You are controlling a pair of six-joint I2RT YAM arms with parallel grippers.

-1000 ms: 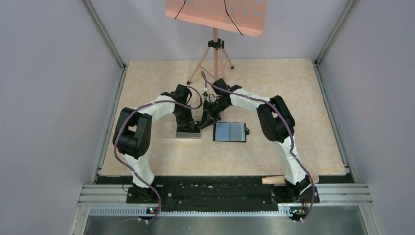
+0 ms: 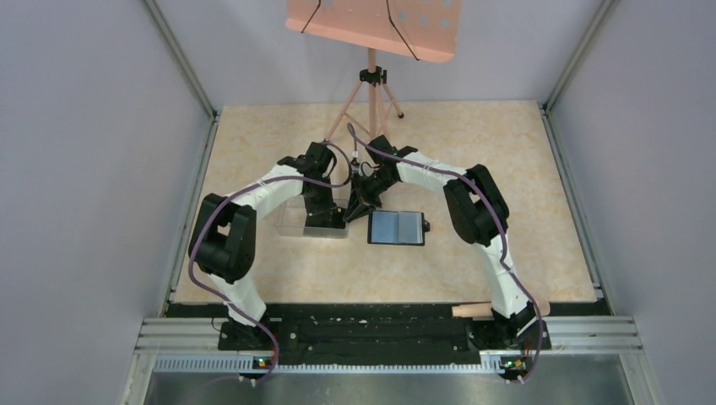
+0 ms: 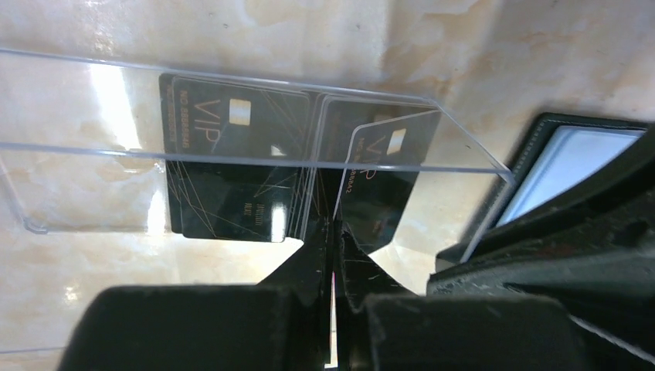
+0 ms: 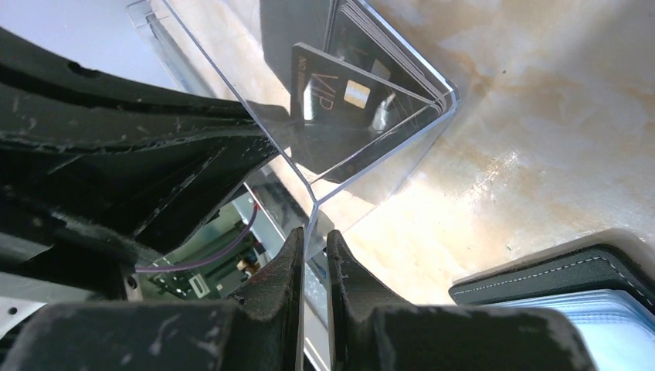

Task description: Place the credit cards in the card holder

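Note:
Dark VIP credit cards stand or lean inside a clear acrylic box, also visible in the right wrist view [image 4: 432, 93]. My left gripper is shut over the box at the cards, with nothing clear between its tips. My right gripper is shut on the corner of the clear box, beside the left gripper in the top view. The card holder [image 2: 397, 228] lies open to the right of the box, black-edged with pale sleeves.
A pink easel [image 2: 372, 93] stands at the back. A pink roller-like bar [image 2: 473, 310] lies at the front right edge. The table is otherwise clear at the far right and front.
My left arm has shifted slightly, its elbow leftward and its wrist a little up in the top view. The right arm, box and card holder look unchanged.

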